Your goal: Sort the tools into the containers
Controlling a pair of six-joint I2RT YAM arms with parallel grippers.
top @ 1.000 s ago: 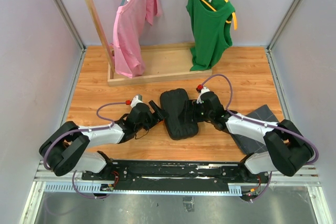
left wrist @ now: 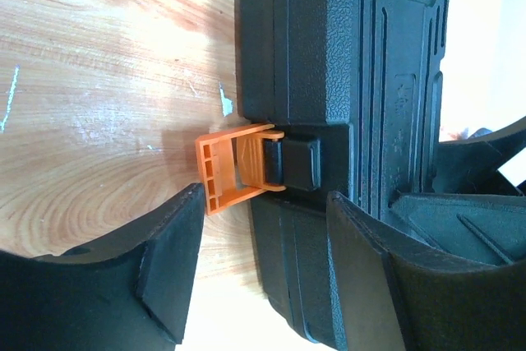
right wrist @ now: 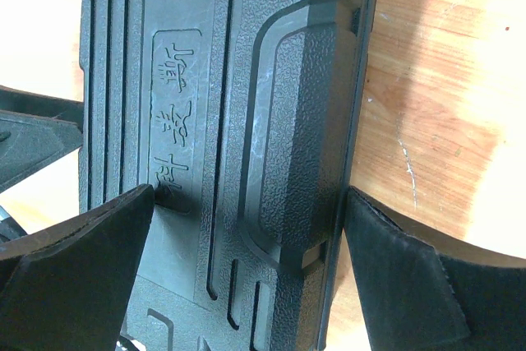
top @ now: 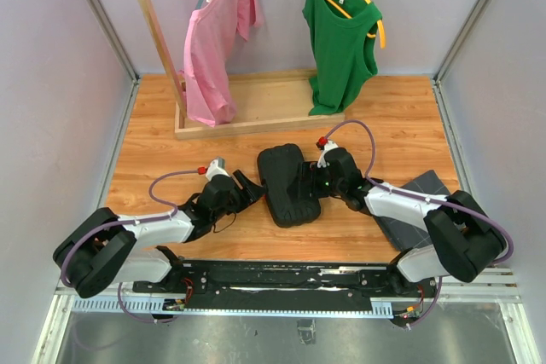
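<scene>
A black hard tool case (top: 281, 181) lies closed in the middle of the table, with raised lettering on its lid (right wrist: 173, 121). In the left wrist view an orange latch (left wrist: 215, 170) on the case's side stands swung out. My left gripper is part open beside that latch, nothing seen held between its fingers. My right gripper stands open around the case's far edge, one finger over the lid and the other along the side.
A wooden rack (top: 247, 130) with a pink and a green top stands at the back. A dark grey mat (top: 401, 228) lies at the right. Bare table is free to the left.
My left arm has drawn back slightly leftward from the case. The right arm and case have barely moved.
</scene>
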